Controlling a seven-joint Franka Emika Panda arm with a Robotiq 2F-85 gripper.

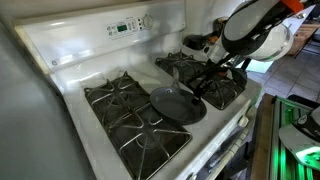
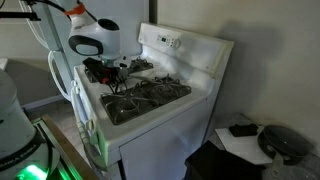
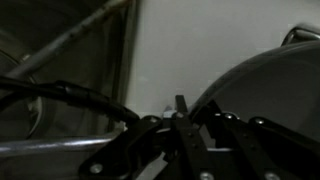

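Observation:
A dark round pan rests over the burners near the middle of the stove in exterior view 1, its short handle pointing to the back. My gripper reaches down at the pan's right edge. From the wrist camera, the grey curve of the pan fills the right side, and its rim runs down to my dark gripper. The fingertips stand close together at that rim; the gloom hides whether they touch it. In exterior view 2 my gripper is over the stove, and the pan is hard to make out.
Black grates cover the left burners, and another grate lies under the arm. The control panel rises behind. A dark pot and a black box are off to the stove's right in exterior view 2.

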